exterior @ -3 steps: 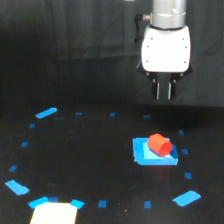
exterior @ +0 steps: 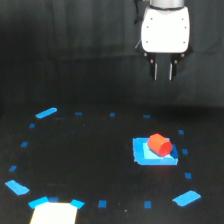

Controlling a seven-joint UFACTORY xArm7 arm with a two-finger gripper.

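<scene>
High at the upper right of the camera view hangs my white-bodied gripper (exterior: 163,72), pointing down. Its two thin dark fingers stand apart with nothing visible between them, so it is open. Well below it, a red cylinder (exterior: 159,145) rests on its side on a small blue-and-white patch (exterior: 140,149). The cylinder is clear of the gripper, with a wide gap between them.
Blue tape strips (exterior: 186,198) and several small blue squares mark the black table. A pale, orange-tinted object (exterior: 55,213) is cut off by the bottom edge at the lower left. The table's middle left is bare, and dark cloth hangs behind.
My gripper has risen, and its fingers look slightly farther apart. The red cylinder and the patch appear to be in the same place.
</scene>
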